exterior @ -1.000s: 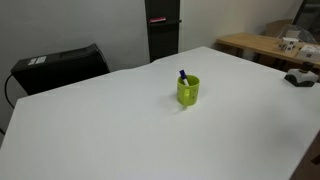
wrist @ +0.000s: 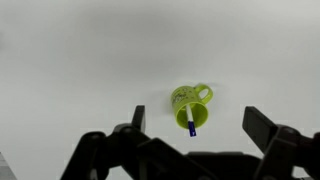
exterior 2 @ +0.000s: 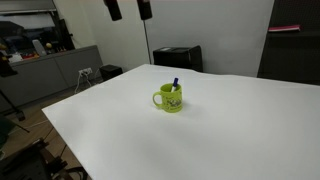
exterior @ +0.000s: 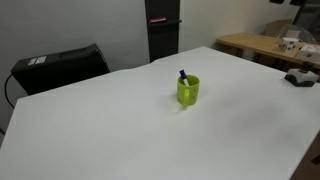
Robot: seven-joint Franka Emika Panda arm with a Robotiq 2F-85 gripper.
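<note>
A green mug stands upright on the white table, its handle visible in all three views. Out of the mug leans a white marker with a dark blue cap. High above the table, my gripper is open, with nothing between its fingers. From the wrist, the mug shows below and between the spread fingers, well apart from them. At the top right corner of exterior view 1, only a dark tip of the gripper appears.
A black box-like case sits behind the table's far edge, at the left in exterior view 1. A wooden table with small items stands at the back right. Around the mug the white surface is clear.
Dark gripper parts have come into the top right of exterior view 1, where none showed before. The mug and marker have stayed in place.
</note>
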